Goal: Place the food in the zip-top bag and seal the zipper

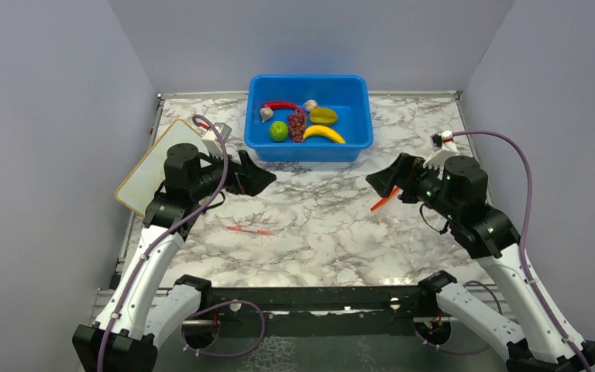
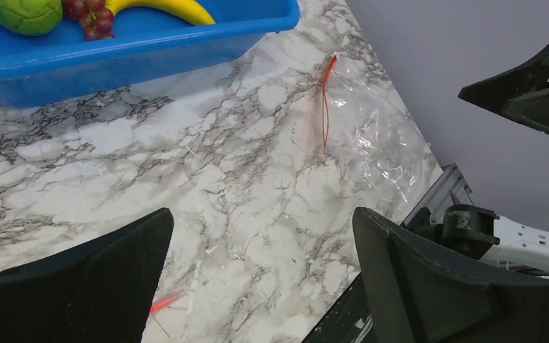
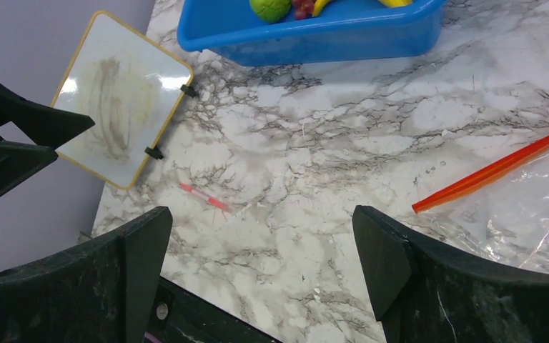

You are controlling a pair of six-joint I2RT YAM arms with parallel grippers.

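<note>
Toy food lies in a blue bin (image 1: 360, 116) at the back: a banana (image 1: 324, 133), grapes (image 1: 297, 128), a green round vegetable (image 1: 279, 131), a yellow-green fruit (image 1: 324, 116), a red chili (image 1: 281, 105) and two pale bulbs. The clear bag (image 2: 379, 128) lies flat on the right of the table, its orange-red zipper strip (image 3: 493, 175) facing left. My left gripper (image 1: 262, 172) is open above the table, in front of the bin's left side. Over the bag's zipper side hovers my right gripper (image 1: 383, 177), also open and empty.
A red-and-clear strip (image 1: 249, 230) lies on the front left of the table. A whiteboard (image 3: 125, 93) with a yellow edge leans at the left side. The marble tabletop (image 1: 318, 225) between the arms is mostly bare. Grey walls stand close on both sides.
</note>
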